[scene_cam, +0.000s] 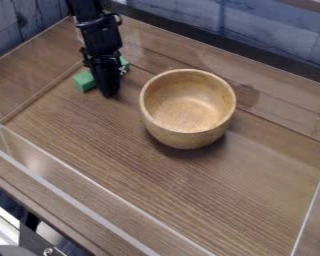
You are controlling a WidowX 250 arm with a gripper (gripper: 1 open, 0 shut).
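Observation:
The dark gripper point(108, 84) reaches down from the top left onto a green block point(85, 80), covering much of it. Its fingertips are low at the tabletop, shut as far as shows; whether the block is between them cannot be made out. A large tan wooden bowl point(187, 105) stands just right of the gripper, apart from it.
The wooden table point(203, 200) is clear across the front and right. A light edge runs along the left, with dark items at the bottom left corner.

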